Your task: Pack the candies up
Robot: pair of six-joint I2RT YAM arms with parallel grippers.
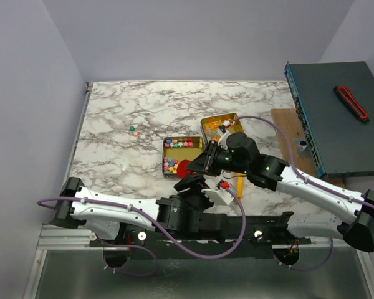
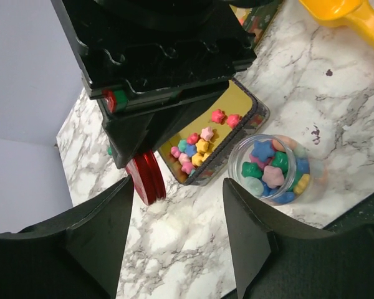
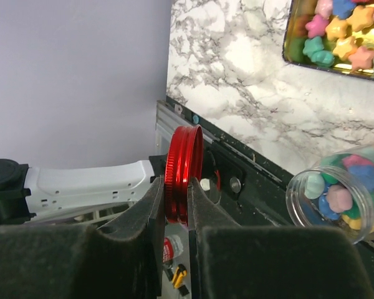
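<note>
A red round lid [image 3: 183, 174] stands on edge between the fingertips of my right gripper, which is shut on it. From the left wrist, the same lid [image 2: 147, 178] shows just beyond my left fingers. My left gripper is open, with nothing between its fingers. A clear jar [image 2: 271, 168] holding several star-shaped candies [image 2: 275, 163] stands upright on the marble table, mouth uncovered. In the right wrist view, the jar [image 3: 336, 196] is at the lower right, apart from the lid.
A gold tray with dark sides [image 1: 186, 154] holds several candies along two of its ends. Behind it is a second tray [image 1: 219, 118]. A yellow scoop [image 2: 355, 18] lies on the marble. Loose candies [image 1: 133, 129] rest at the left, with clear table around them.
</note>
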